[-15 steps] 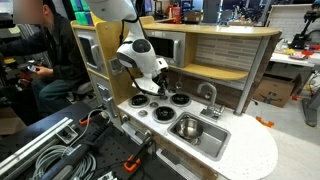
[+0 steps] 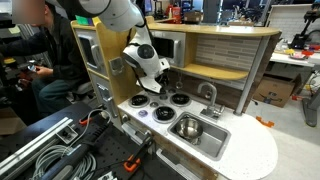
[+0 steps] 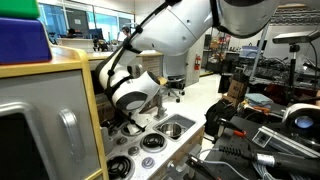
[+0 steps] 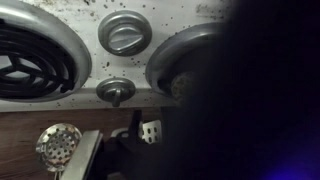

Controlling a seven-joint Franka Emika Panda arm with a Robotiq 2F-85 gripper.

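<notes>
My gripper [image 2: 163, 86] hangs over the back of the stove, just in front of the wooden shelf unit, at the end of the white and black arm [image 2: 146, 60]. It stands open. Its fingers are too small and dark to make out clearly in the exterior views, and nothing shows held. In the wrist view a large dark shape covers the right side. Left of it are a coil burner [image 4: 35, 60], a silver knob [image 4: 124, 33] and a smaller knob [image 4: 115, 90]. A perforated metal strainer [image 4: 58, 145] shows at the lower left.
To the right of the burners is a sink [image 2: 205, 135] with a metal pot [image 2: 188, 127] at its left and a faucet [image 2: 210, 100] behind. The white counter [image 2: 250, 150] on the right is bare. A microwave [image 2: 168, 47] stands behind the arm.
The arm's white section has shifted a little to the right and down in exterior view 1. The pot and burners look unmoved.
</notes>
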